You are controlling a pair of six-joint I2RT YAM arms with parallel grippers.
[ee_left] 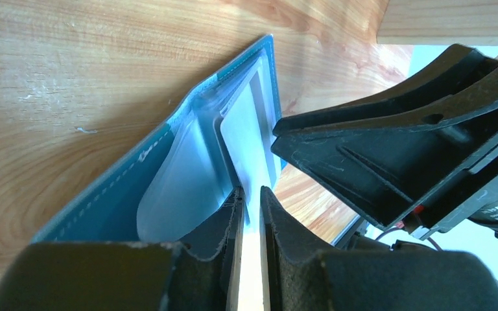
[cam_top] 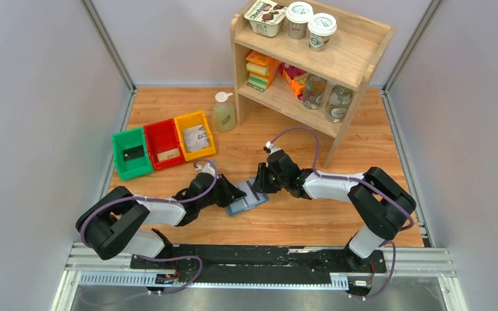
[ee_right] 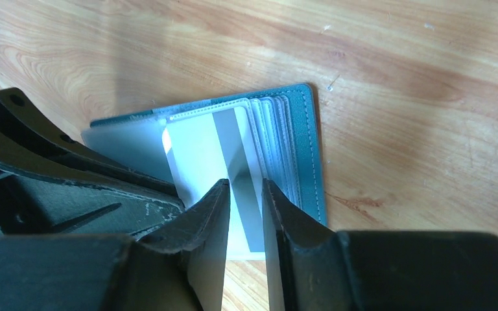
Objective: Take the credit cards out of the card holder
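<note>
The blue card holder (cam_top: 237, 207) lies open on the wooden table between my two grippers. In the right wrist view it shows a white card with a grey stripe (ee_right: 191, 155) and stacked clear sleeves (ee_right: 279, 142). My left gripper is at the holder, its fingertips at the lower edge of the white card, slightly parted; whether anything is between them is unclear. My right gripper hangs over the white card, fingertips apart, with no clear hold on anything. Each gripper's body shows beside the holder in the other's wrist view.
Green, red and yellow bins (cam_top: 162, 123) stand at the back left beside a soap bottle (cam_top: 224, 114). A wooden shelf (cam_top: 327, 48) with cups, snacks and bottles occupies the back right. Table space is clear at the front right.
</note>
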